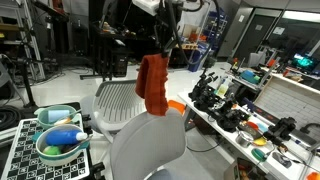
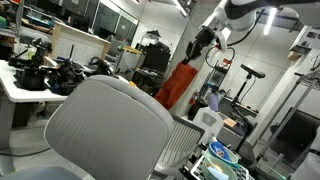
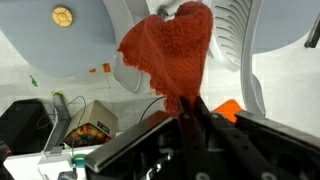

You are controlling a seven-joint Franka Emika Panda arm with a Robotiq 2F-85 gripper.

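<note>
A red-orange cloth [image 1: 154, 85] hangs down from my gripper [image 1: 167, 50], above the backrest of the front grey chair [image 1: 148, 145]. In exterior view 2 the cloth [image 2: 177, 86] dangles behind that chair's backrest [image 2: 105, 125], and the gripper [image 2: 190, 60] is at its top end. The wrist view shows the cloth [image 3: 172, 50] spreading away from the gripper, bunched at the fingertips. The fingers are shut on its upper end. Folds of cloth partly hide the pinch.
A second chair with a slatted back [image 1: 120, 102] stands behind the first. To the left, bowls with several items [image 1: 62, 138] sit on a black-and-white checkered tray. A white table [image 1: 225, 125] crowded with tools runs along the right.
</note>
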